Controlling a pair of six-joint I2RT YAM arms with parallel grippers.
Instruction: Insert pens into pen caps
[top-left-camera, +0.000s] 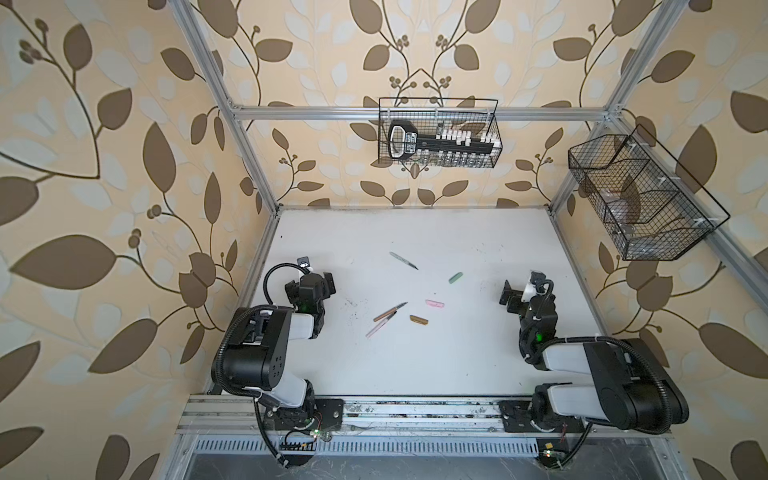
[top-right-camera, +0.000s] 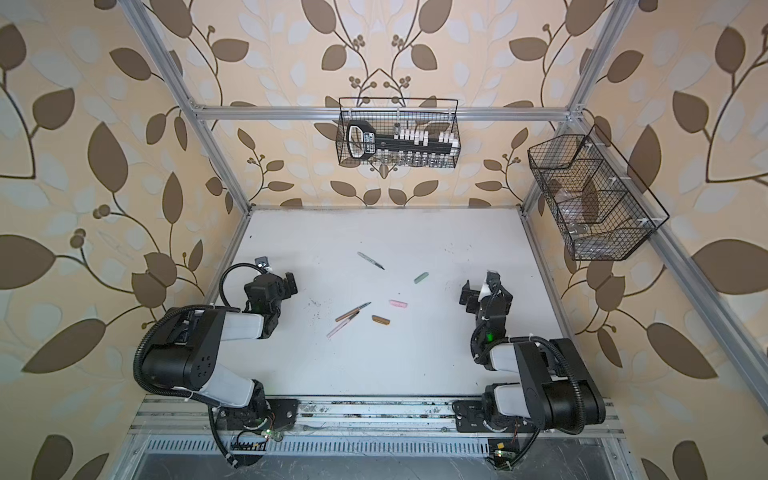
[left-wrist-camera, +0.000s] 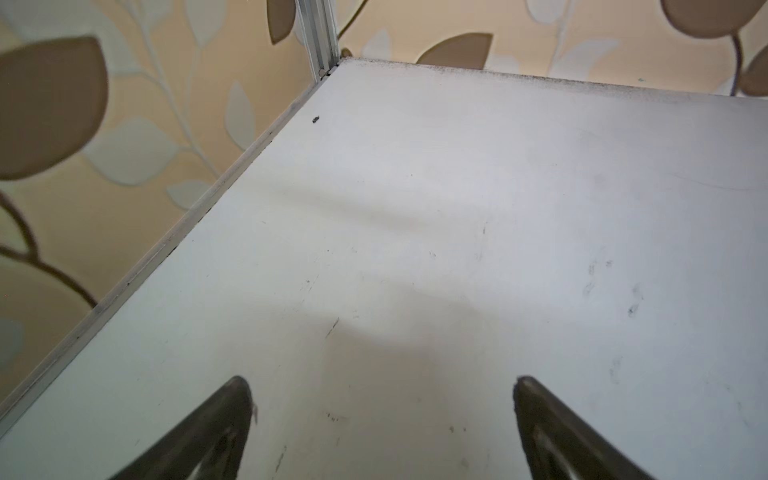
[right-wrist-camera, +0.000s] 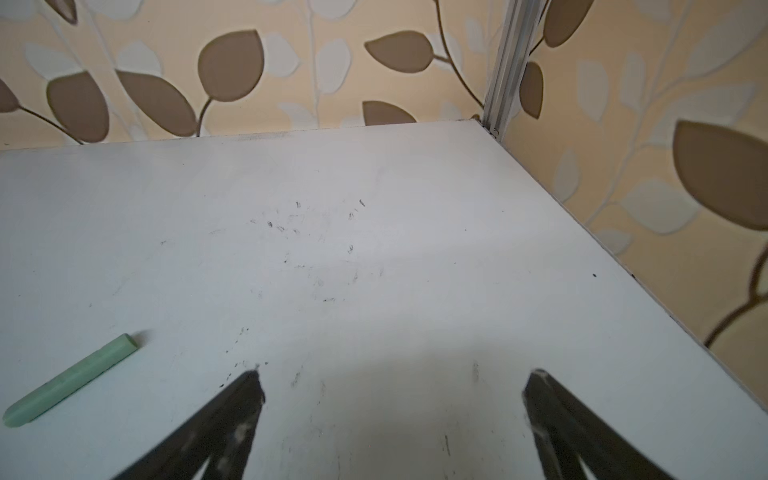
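Pens and caps lie scattered mid-table: a green pen (top-left-camera: 403, 259) at the back, a green cap (top-left-camera: 455, 277) right of it, a pink cap (top-left-camera: 434, 303), an orange-brown cap (top-left-camera: 418, 319), and an orange pen (top-left-camera: 385, 313) beside a pink pen (top-left-camera: 380, 324). The green cap (right-wrist-camera: 70, 380) also shows at the left of the right wrist view. My left gripper is at the table's left side, open and empty. My right gripper is at the right side, also open and empty. Both are apart from all pens and caps.
The white table (top-right-camera: 384, 360) is otherwise clear, bounded by papered walls. Wire baskets (top-left-camera: 440, 152) (top-left-camera: 640, 200) hang above it on the back and right frame rails.
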